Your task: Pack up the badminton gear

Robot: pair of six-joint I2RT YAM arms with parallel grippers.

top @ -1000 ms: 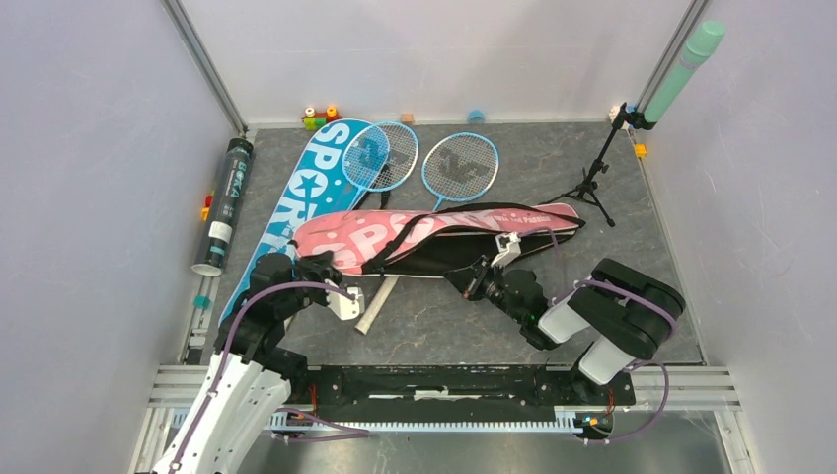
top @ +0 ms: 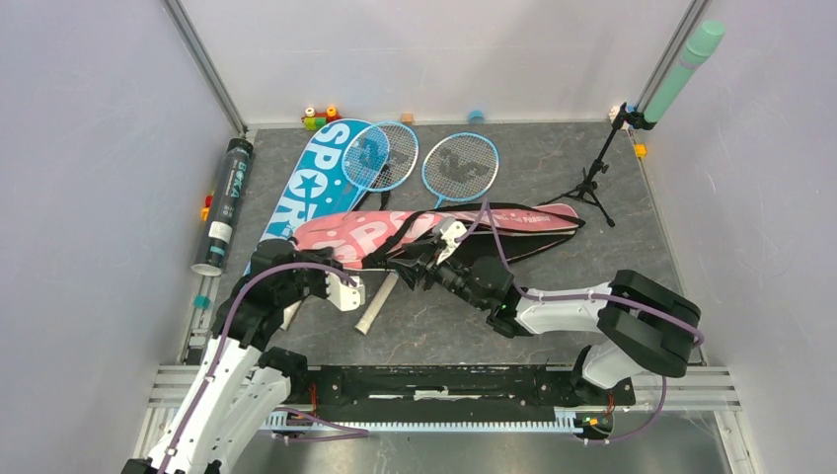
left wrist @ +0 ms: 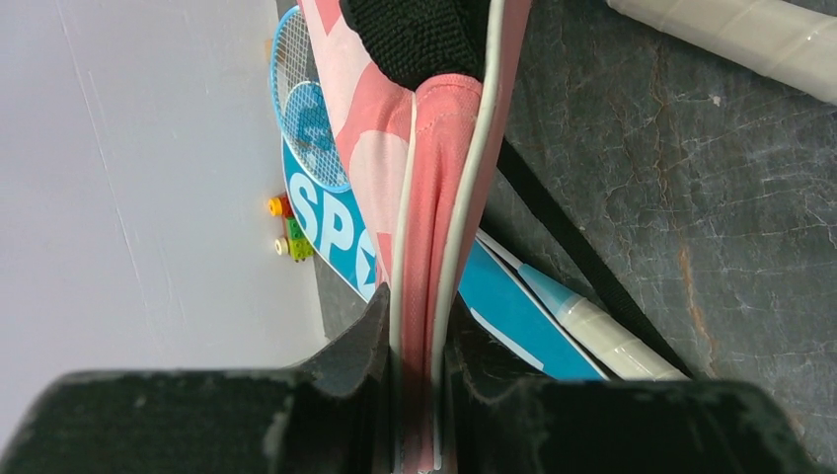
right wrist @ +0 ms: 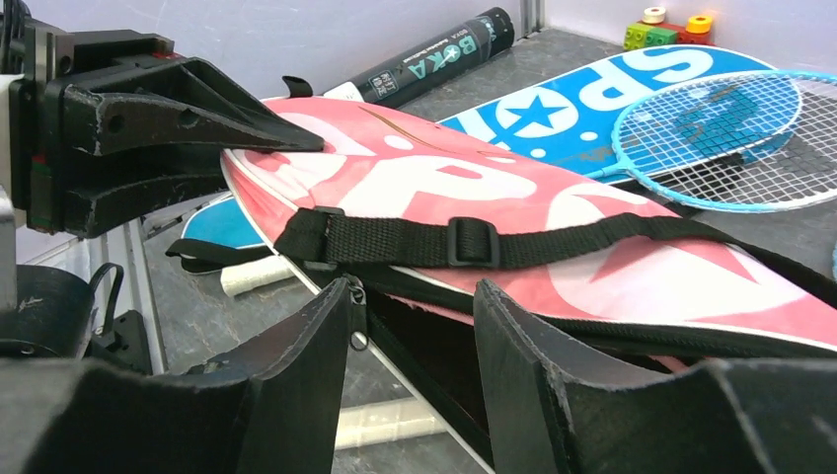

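A pink racket bag with a dark, gaping opening lies across the floor. Its left end is pinched by my left gripper, shut on the pink edge. My right gripper stands open in front of the bag's opening, and a small metal zipper pull shows beside its left finger. A black buckled strap crosses the bag just above. Two blue-framed rackets lie behind, their shafts passing under the pink bag. Two light grips stick out in front.
Under the left racket is a blue sports bag. At the left wall lies a black shuttlecock tube. A small tripod stands at the right, with a green tube above it. Right of the grips, the front floor is clear.
My right gripper has moved left along the front of the bag, close to the left gripper. The left gripper keeps its hold, shifting slightly and raising the bag's edge a little.
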